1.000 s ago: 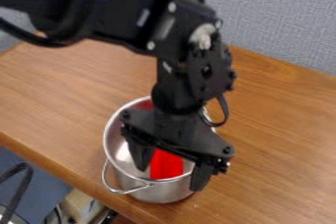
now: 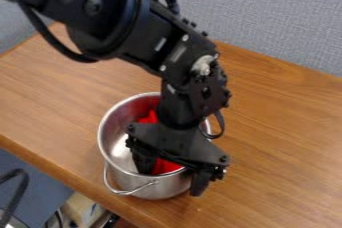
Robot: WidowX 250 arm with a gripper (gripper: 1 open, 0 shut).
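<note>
A silver metal pot (image 2: 118, 132) with a wire handle sits near the front-left edge of the wooden table. A red object (image 2: 152, 117) lies inside it, mostly hidden by the gripper. My black gripper (image 2: 170, 170) is open and lowered into and over the pot, one finger down inside on the left, the other at the right rim. Whether anything lies between the fingers is hard to see.
The table is clear to the right and at the back left. A grey wall runs along the back. Past the front-left edge are a blue-grey surface (image 2: 27, 187) and dark cables.
The gripper has moved down and slightly left over the last second, covering more of the red object. The pot has shifted only slightly, if at all.
</note>
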